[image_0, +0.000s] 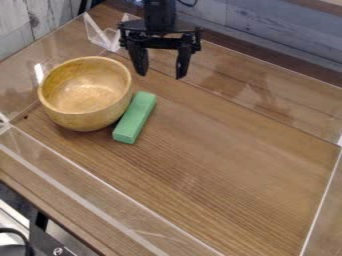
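Note:
My gripper (159, 62) hangs open at the top centre of the camera view, its two dark fingers spread apart, above and behind a yellow-tan bowl (84, 92) on the left of the wooden table. A green rectangular block (135, 117) lies on the table just right of the bowl, below the gripper. Nothing shows between the fingers.
The right half and front of the wooden table (241, 170) are clear. A pale wall or rim runs along the back and right edges. Some clear plastic-like material sits at the back left, partly behind the arm.

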